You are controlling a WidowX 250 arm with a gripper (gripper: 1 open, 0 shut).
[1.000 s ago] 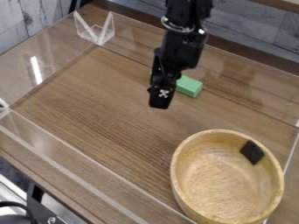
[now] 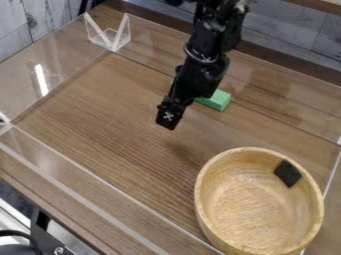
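Note:
My gripper [image 2: 172, 106] reaches down from the top of the camera view and hangs open over the middle of the wooden table, its dark fingers low near the surface. Just right of it and behind the arm lies a green block [image 2: 214, 100], partly hidden by the arm.
A large round tan bowl [image 2: 256, 242] with a small black square inside it fills the lower right. Clear plastic pieces stand at the back left and at the left edge. The left and centre of the table [image 2: 94, 129] are otherwise bare.
My gripper has shifted a little to the left and tilted, away from the green block. The block and bowl look unmoved.

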